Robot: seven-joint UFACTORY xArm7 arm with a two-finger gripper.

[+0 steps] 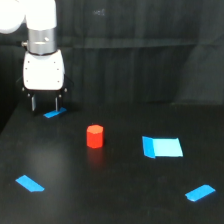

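A small red block point(95, 136), with rounded or many-sided edges, rests on the black table, left of the middle. Off to its upper left, the white arm comes down with its gripper point(46, 104) at the lower end. Two dark fingers point(33, 103) stand well apart, and nothing shows between them but dark background. The gripper is clear of the red block. How high the fingertips are above the table is hard to tell.
A light-blue square point(168, 147) with a darker blue strip point(148, 147) along its left side lies at the right. Blue strips lie at the front left point(30, 184), front right point(200, 193) and below the gripper point(55, 112). Dark cloth point(140, 60) hangs behind. The table's middle front is bare.
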